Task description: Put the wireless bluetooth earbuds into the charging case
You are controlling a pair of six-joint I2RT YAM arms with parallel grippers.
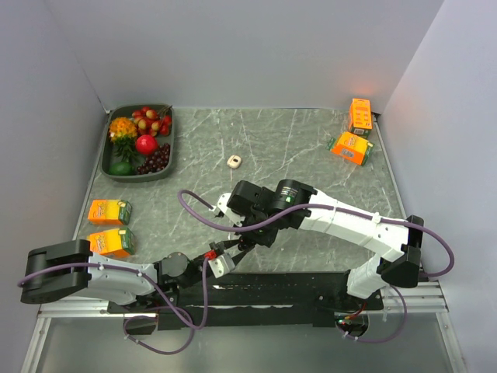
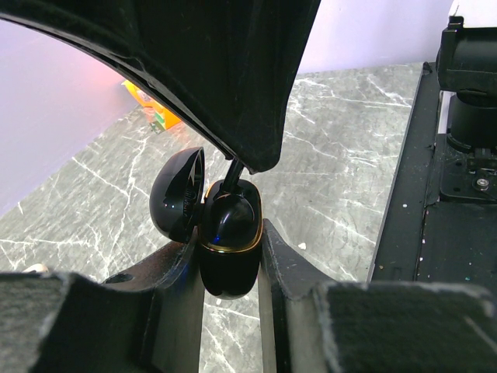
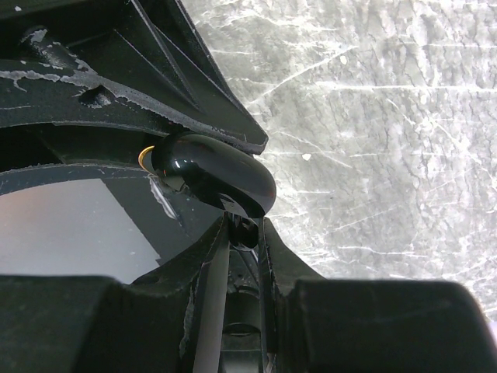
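Observation:
In the left wrist view my left gripper is shut on the black charging case [image 2: 230, 264], whose lid [image 2: 175, 194] stands open at the left. Above it a dark earbud stem [image 2: 231, 175], held by my right gripper, points down at the case. In the right wrist view my right gripper is shut on the earbud [image 3: 241, 231], with the rounded black case [image 3: 213, 171] directly behind it; whether the stem is seated cannot be told. In the top view both grippers meet at the front centre, largely hidden by the right arm.
A tray of fruit [image 1: 106, 159] is at the back left. Orange boxes [image 1: 110, 241] lie at left and [image 1: 351, 148] at back right. A small white object [image 1: 234, 162] lies on the otherwise clear marble table [image 1: 210, 132].

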